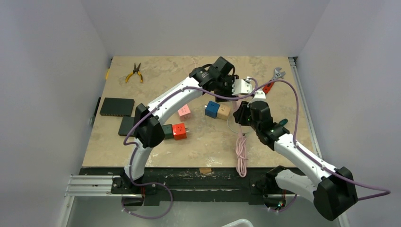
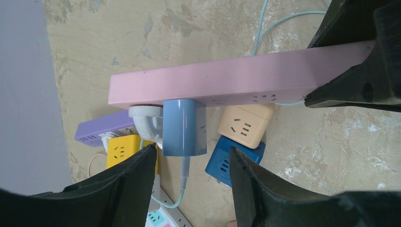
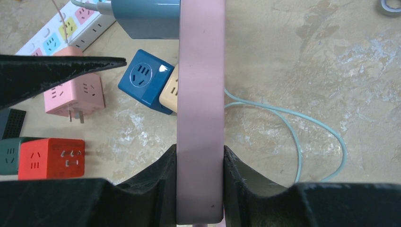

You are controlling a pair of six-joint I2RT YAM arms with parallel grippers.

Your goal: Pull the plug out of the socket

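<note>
A long pink power strip [image 2: 222,78] is held up over the table, with my right gripper shut on its sides. Plugged into its outlet face is a blue plug [image 2: 184,127], whose pale cable [image 2: 183,182] hangs from its end. My left gripper is open, its two fingertips on either side of the plug's cable end with a gap on both sides. One left finger [image 3: 61,71] also shows in the right wrist view, apart from the blue plug [image 3: 146,19]. From the top, the arms hide most of the strip.
Below lie a blue adapter [image 3: 145,80], a pink adapter [image 3: 75,92] and a red adapter [image 3: 51,158]. A white plug [image 2: 146,118] appears close beside the blue one; its seat is unclear. Pliers [image 1: 134,73] and a wrench [image 1: 274,80] lie farther back. The front table middle is bare.
</note>
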